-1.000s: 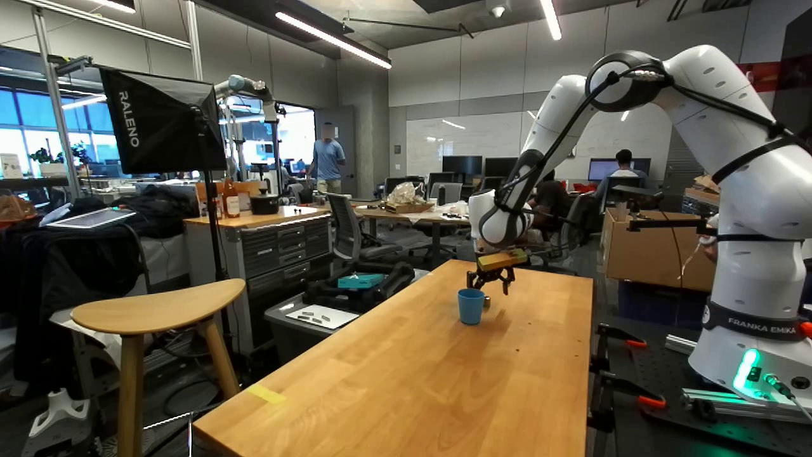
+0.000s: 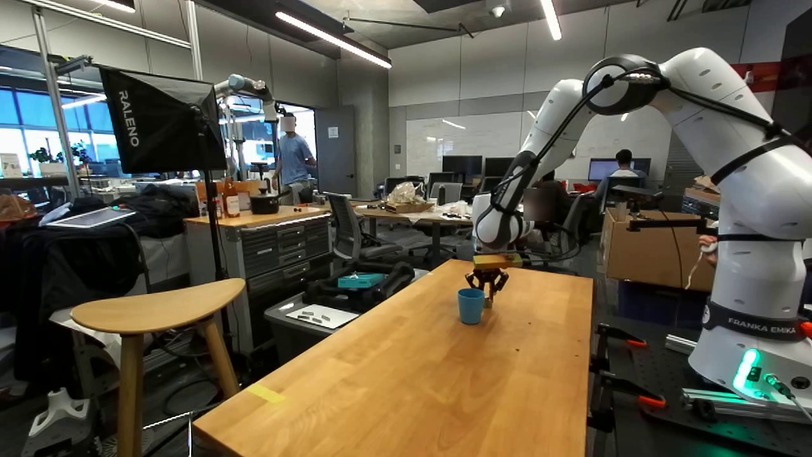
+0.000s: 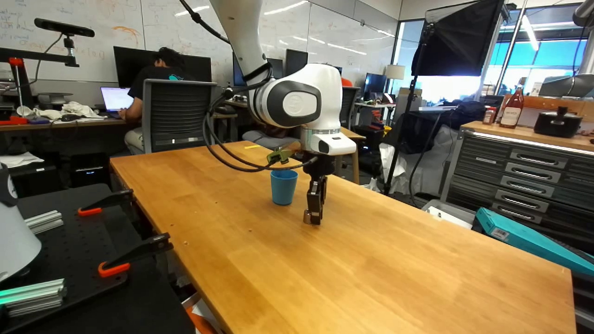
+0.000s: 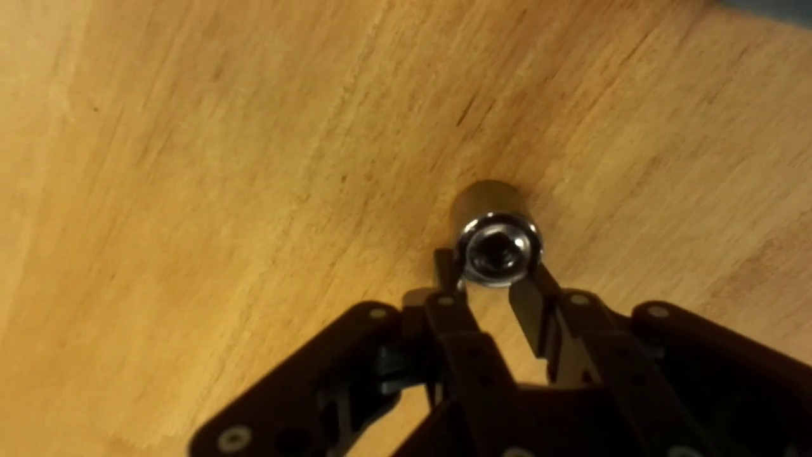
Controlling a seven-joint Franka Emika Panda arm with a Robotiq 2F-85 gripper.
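Observation:
A small, shiny metal cylinder (image 4: 496, 252) with a dark hole in its top stands upright on the wooden table (image 3: 390, 261). My gripper has lowered, part closed fingers, one at each side of the cylinder near its top in the wrist view. Whether both fingers press on it cannot be made out. From the second exterior view, the cylinder (image 3: 306, 217) shows just left of the gripper (image 3: 315, 218), at table level. A blue cup (image 2: 470, 305) stands upright beside the gripper (image 2: 488, 294), apart from it.
The rest of the tabletop is mostly bare. Orange-tipped clamps (image 3: 133, 253) hold to the table edge on the robot's side. A cable loop (image 3: 245, 165) hangs from the arm, above the cup in the second exterior view.
My gripper has come down and turned over the metal cylinder, its fingers drawn closer together. The cup has not moved. A person in the background has shifted left.

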